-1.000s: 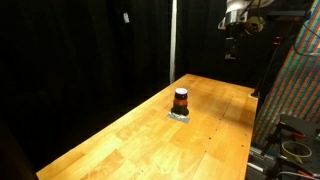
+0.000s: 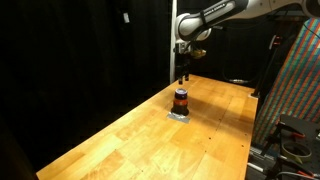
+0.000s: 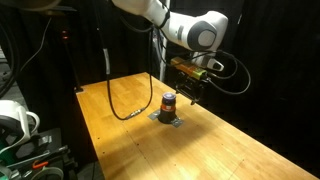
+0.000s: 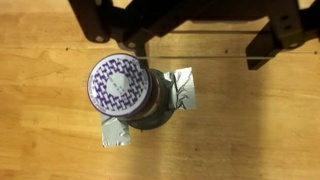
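A jar (image 2: pixel 181 98) with a white lid and dark sides stands upright on the wooden table. Its lid (image 4: pixel 119 85) carries a purple pattern in the wrist view. Beneath the jar is a dark round base, held down by silver tape (image 4: pixel 182 90). My gripper (image 3: pixel 187 93) hangs above the table close to the jar. Seen from the wrist, the gripper is open, its fingers wide apart with a thin band stretched between them. The jar lies below and nearer the left finger, outside the gap. Whether finger and jar touch is hard to tell.
The wooden table (image 2: pixel 120 140) is clear around the jar on every side. Dark curtains (image 2: pixel 80 60) hang along the back. A black cable (image 3: pixel 115 95) loops down from the arm in the second exterior view.
The arm has swung in from the far right, coming down and leftward until my gripper is close above the jar. The jar has stayed in place.
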